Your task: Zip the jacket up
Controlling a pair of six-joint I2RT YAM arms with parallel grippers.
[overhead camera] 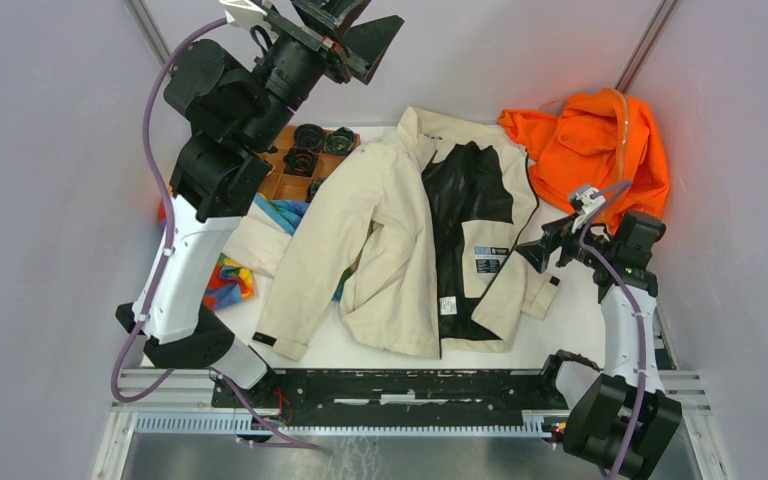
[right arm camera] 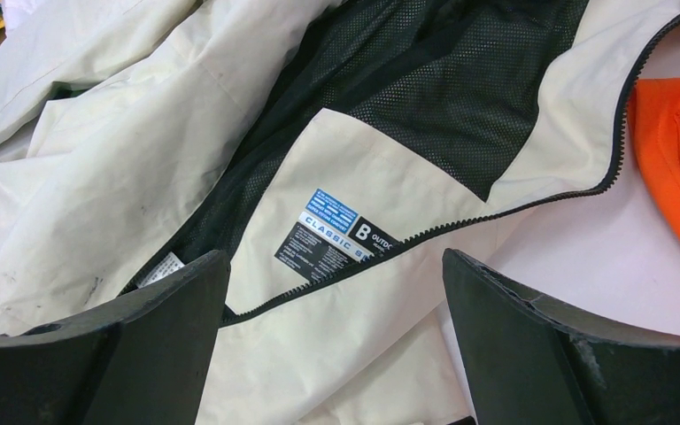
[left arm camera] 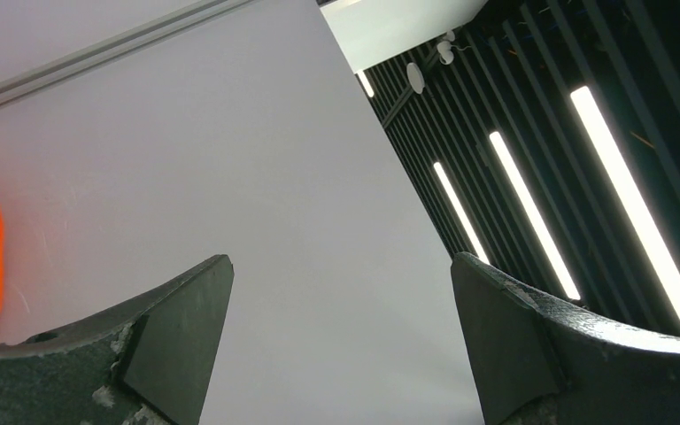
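Note:
A cream jacket [overhead camera: 391, 210] lies spread on the white table, its right front folded open so the black mesh lining [overhead camera: 465, 190] shows. The black zipper edge [right arm camera: 460, 222] of that front runs in a curve across the right wrist view. Over the jacket's right edge hovers my right gripper, open, with no cloth pinched between its fingers. My left gripper is raised high at the back left, open and empty, facing the wall. In the top view the left arm hides part of the table's left side. I cannot make out the zipper's slider.
An orange garment [overhead camera: 600, 145] is heaped at the back right. Behind the left sleeve stands a brown divided box [overhead camera: 285, 185] holding dark round items. Rainbow-coloured cloth [overhead camera: 228, 284] lies at the left. Bare table [overhead camera: 338, 345] shows along the front.

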